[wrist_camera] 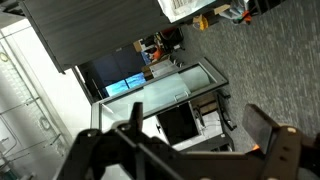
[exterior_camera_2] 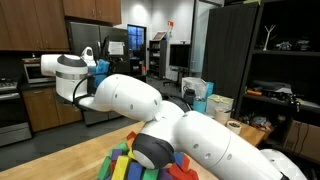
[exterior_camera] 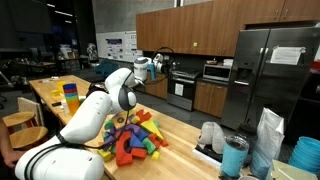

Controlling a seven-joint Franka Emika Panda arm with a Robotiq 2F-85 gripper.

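My arm (exterior_camera: 95, 108) reaches up and away over the table, and its gripper end is small and blurred there. In the wrist view my gripper is open, its dark fingers (wrist_camera: 127, 145) wide apart along the bottom edge, with only distant floor and kitchen fronts between them. Colourful blocks (exterior_camera: 137, 142) lie in a loose pile on the wooden table beside the arm, well away from the gripper. Exterior view 2 shows part of the same pile of blocks (exterior_camera_2: 133, 166), partly hidden by the arm.
A multicoloured stack (exterior_camera: 71, 98) stands left of the arm. At the table's right are a blue tub (exterior_camera: 234, 155), a plastic bag (exterior_camera: 267, 140) and blue-green bowls (exterior_camera: 305, 155). The wooden tabletop (exterior_camera: 185, 150) between pile and tub is bare except for a grey item and a black object near the tub.
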